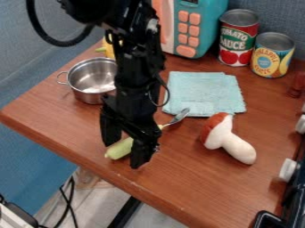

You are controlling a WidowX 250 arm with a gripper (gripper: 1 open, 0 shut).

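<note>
My black gripper [125, 151] is low at the table's middle, its fingers on either side of the pale yellow-green handle of a spoon. That object is the handle of a spoon [177, 118], partly hidden by the arm. A red-and-white mushroom-like toy [231, 144] lies to the right.
A steel pot [86, 80] is at the back left, a folded blue cloth [205, 91] behind the spoon. Two cans [238, 40] and a toy microwave [188, 27] stand at the back. A black appliance [281, 205] lines the right edge.
</note>
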